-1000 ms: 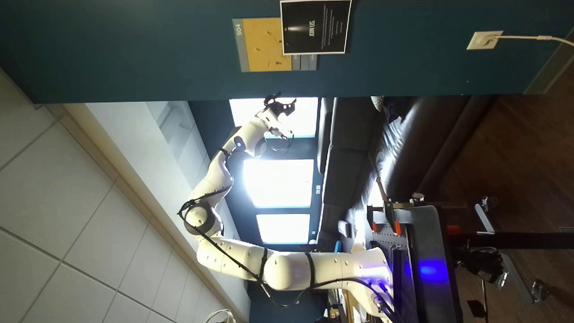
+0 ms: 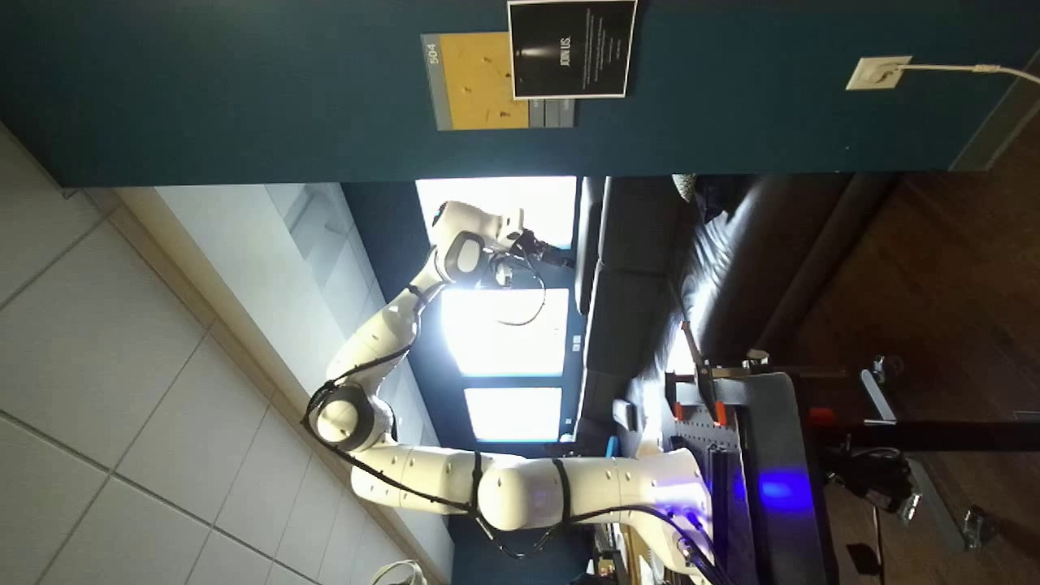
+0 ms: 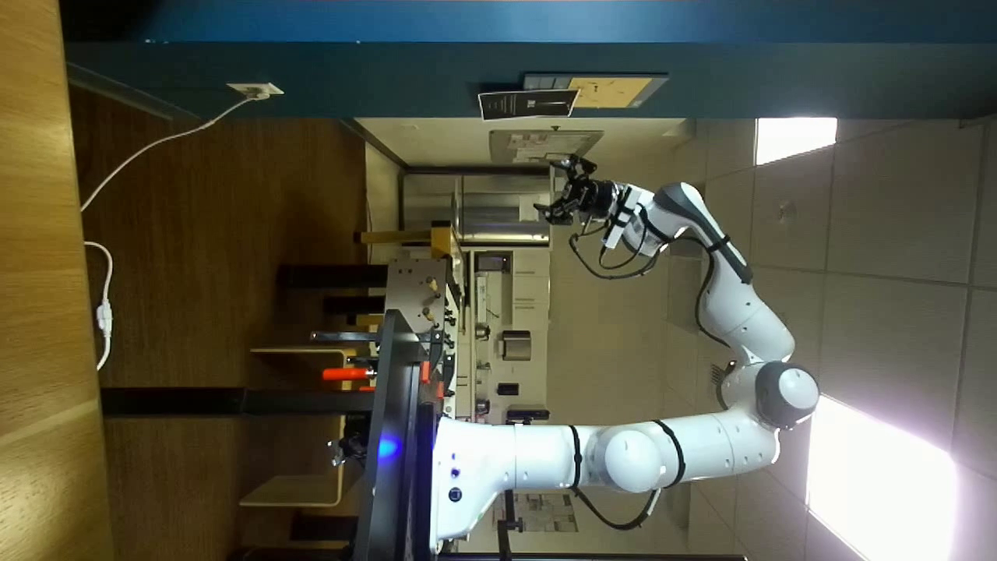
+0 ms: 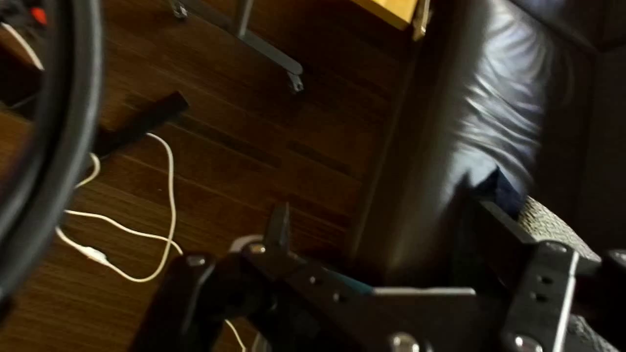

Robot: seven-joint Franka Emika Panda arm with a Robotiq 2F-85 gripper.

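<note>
Both exterior pictures are turned on their side, with the floor towards the right in one and the left in the other. My gripper (image 3: 549,187) hangs at the end of the raised white arm (image 3: 748,318), pointing down at the floor. Its black fingers stand wide apart, with nothing between them. In the wrist view, one finger (image 4: 278,229) rises over the wooden floor and the other lies in front of the dark sofa (image 4: 411,193). Exterior view 1 shows the gripper (image 2: 567,257) edge-on against the bright screens. No object is being held.
A white cable (image 4: 171,196) loops across the floor (image 4: 252,135). Something speckled (image 4: 551,226) lies on the sofa by a dark cloth. The arm's base stands on a table (image 2: 780,409) with clamps. A blue-green wall (image 2: 760,117) runs alongside. Open air surrounds the gripper.
The wrist has swung round: the gripper pointed sideways towards the wall a second ago and now points down. The elbow has shifted slightly.
</note>
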